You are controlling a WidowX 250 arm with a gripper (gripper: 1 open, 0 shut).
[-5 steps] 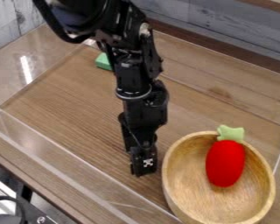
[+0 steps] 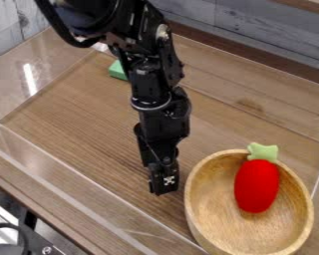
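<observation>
My black gripper (image 2: 162, 174) hangs low over the wooden table, just left of a light wooden bowl (image 2: 211, 224). Its fingertips point downward near the tabletop; whether anything lies between them is hard to make out against the dark body. In the bowl rests a red plush vegetable (image 2: 257, 184) with a pale green top, at the right of the view.
A green block (image 2: 116, 70) sits at the back left, partly behind the arm. The table (image 2: 63, 120) is otherwise clear on the left and at the back right. A cable curves at the lower left corner.
The arm and gripper have shifted very slightly; the bowl and red plush stay in place.
</observation>
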